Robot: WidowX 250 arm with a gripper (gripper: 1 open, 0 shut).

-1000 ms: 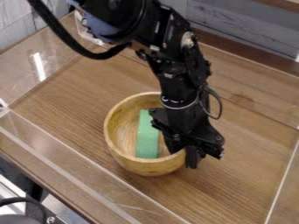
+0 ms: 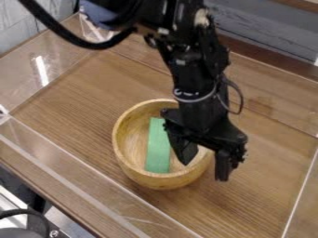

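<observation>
A round tan wooden bowl (image 2: 132,138) sits on the wooden table, with a green rectangular block (image 2: 158,146) lying in its left part. My black gripper (image 2: 204,154) hangs over the bowl's right side, open, its two fingers pointing down and spread apart. The near finger is above the bowl's inside; the other is at or just past the right rim. The arm hides much of the bowl's back right.
The table's surface is clear at the left and the right. A raised edge runs along the back, and a black cable shows at the bottom left.
My gripper has risen and shifted slightly right, with its fingers further from the bowl's bottom. The bowl and green block look unmoved.
</observation>
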